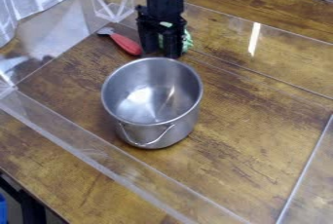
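A black robot gripper [162, 41] reaches down at the top centre, just behind the steel pot, over a pale green object [186, 40] that it mostly hides. Whether its fingers are open or shut on that object cannot be made out. A red-handled utensil [125, 44] lies left of the gripper. The large steel pot [152, 101] stands upright in the middle, its inside empty.
Clear panels border the wooden work surface [247, 121] at left, back and right. The right half of the surface and the front are clear.
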